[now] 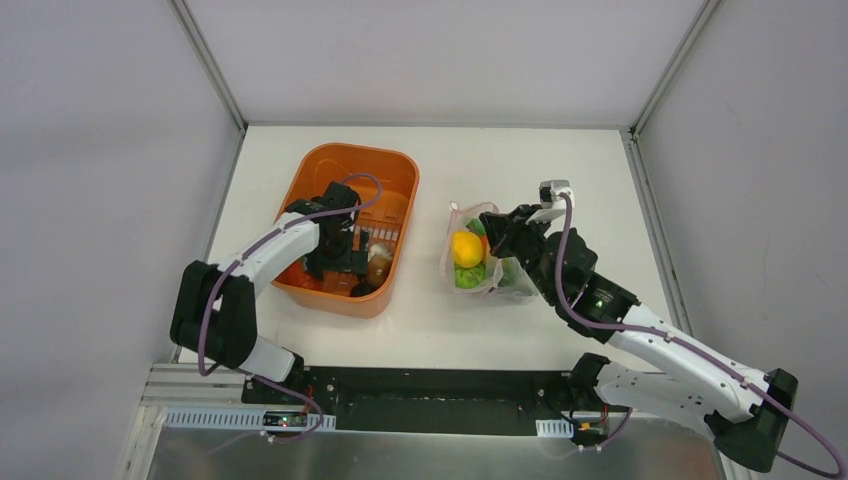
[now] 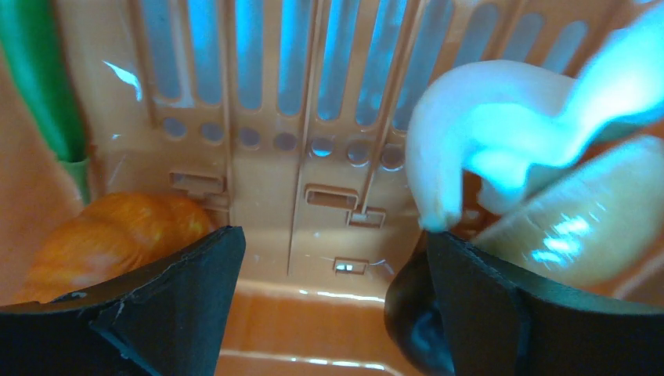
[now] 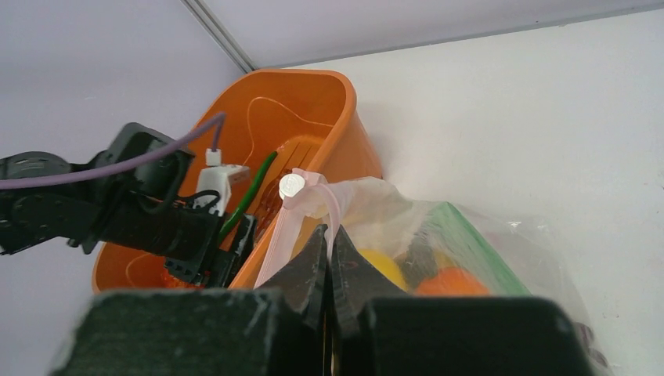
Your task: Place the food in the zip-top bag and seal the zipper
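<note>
The clear zip top bag (image 1: 448, 268) stands with its mouth open on the table, holding a yellow food piece (image 1: 466, 249), a green leafy one (image 1: 469, 277) and an orange one (image 3: 452, 282). My right gripper is shut on the bag's pinkish rim (image 3: 335, 205). Down inside the orange bin (image 1: 400, 175), my left gripper is open and empty. Its fingers stand between an orange-red food piece (image 2: 117, 239) and a dark round one (image 2: 415, 313). Beside the dark one lie a white piece (image 2: 501, 102) and a brownish one (image 2: 587, 215).
A long green pepper (image 2: 43, 86) lies along one side of the bin. The bin's walls rise around my left gripper. White table (image 1: 430, 330) is clear between bin and bag, and behind the bag.
</note>
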